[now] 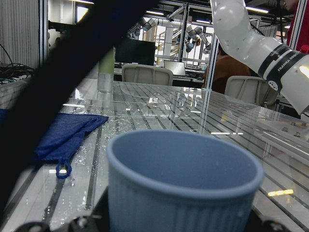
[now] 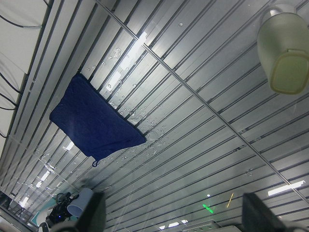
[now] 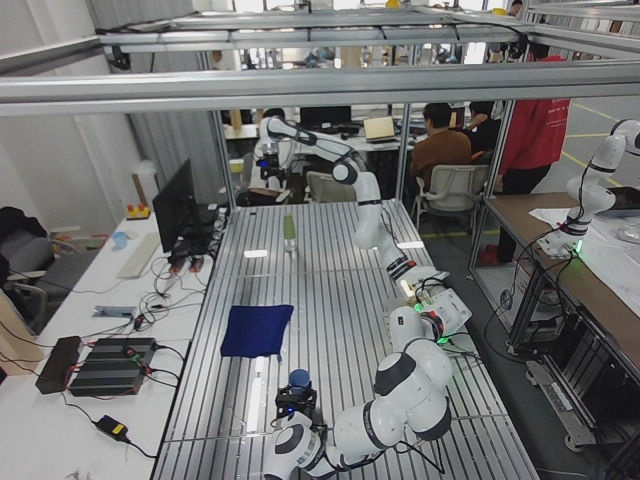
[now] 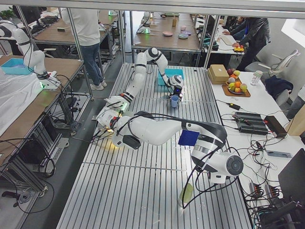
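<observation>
A blue cup (image 1: 178, 188) is at my left gripper (image 3: 296, 408), low over the metal table (image 4: 128, 191); it fills the lower left wrist view. Whether the fingers grip it is unclear. A dark blue cloth (image 2: 96, 121) lies flat beside puddles. A green bottle (image 2: 285, 58) stands upright at the other end of the table. My right gripper is raised high above the table near the bottle; its fingertips at the lower edge of the right wrist view are wide apart, with nothing between them.
A teal bin (image 4: 162, 81) sits behind my left gripper. A side desk holds electronics (image 3: 110, 366), cables and a monitor (image 3: 175, 205). The middle of the table is largely bare apart from the cloth.
</observation>
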